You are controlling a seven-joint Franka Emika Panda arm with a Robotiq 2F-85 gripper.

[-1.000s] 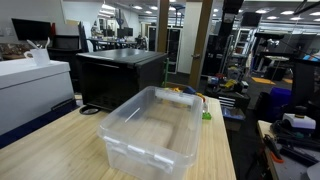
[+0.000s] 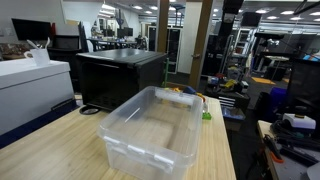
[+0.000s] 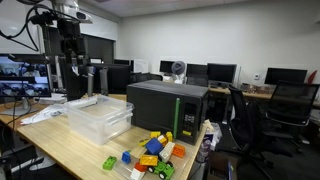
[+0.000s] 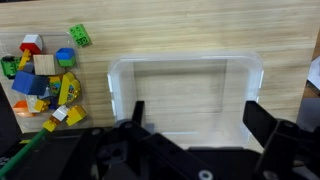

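In the wrist view my gripper is open, its two dark fingers wide apart over a clear plastic bin (image 4: 186, 58). The space between them shows only the bin's bare floor. The same bin (image 2: 112, 140) stands on the wooden table in exterior view 1 and looks empty. Colourful toys and blocks lie grouped beside it, among them a red-and-white block (image 4: 32, 43), a wooden block (image 4: 45, 64) and a green block (image 4: 80, 34). From exterior view 2, a green toy vehicle (image 3: 164, 170) shows at the table's near edge, and the arm stands high above the bin.
A black box-like appliance (image 3: 165, 106) stands behind the bin and toys. A white box (image 2: 35, 92) sits at the left in exterior view 1. Bare wood (image 2: 50, 150) lies left of the bin. Office chairs (image 3: 255, 130) stand beyond the table.
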